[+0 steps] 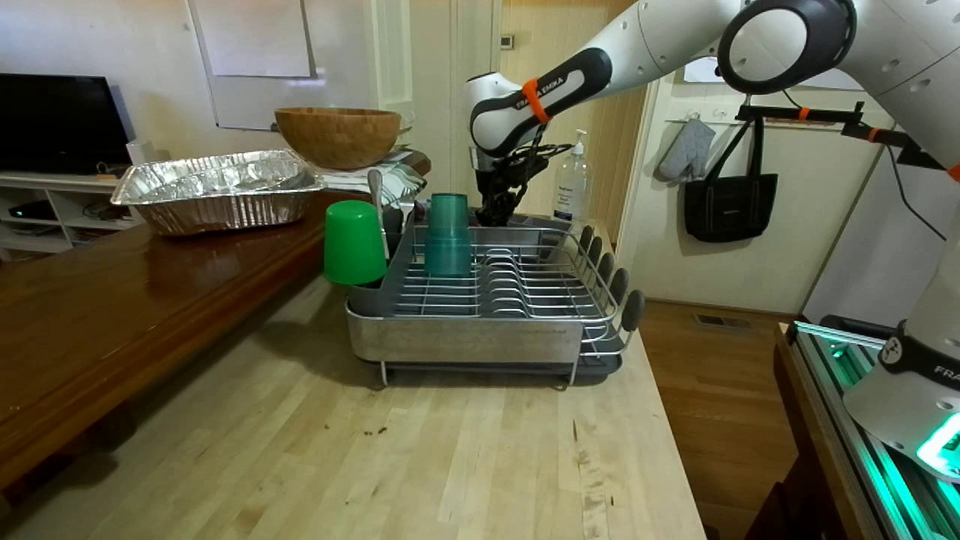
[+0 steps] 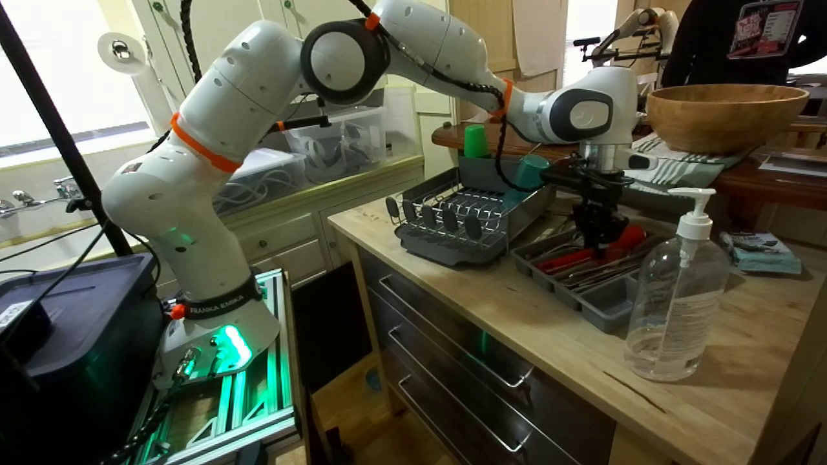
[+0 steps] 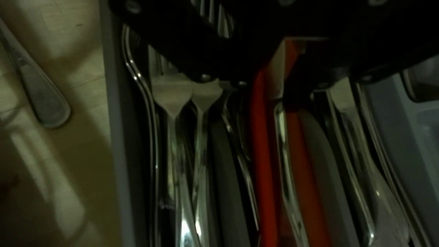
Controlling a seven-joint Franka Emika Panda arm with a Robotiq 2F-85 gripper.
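My gripper points down into the grey cutlery tray in exterior view 2. In the wrist view its dark fingers stand part open, with a gap between them. A red utensil handle and a metal strip run through or under that gap; neither is visibly gripped. Forks lie left of the fingers, and more silverware lies to the right. The dish rack hides the tray in exterior view 1.
A dish rack holding a teal cup and a green cup stands beside the tray. A soap bottle rises close to the tray's other side. One loose utensil rests outside the tray. The counter's front is clear.
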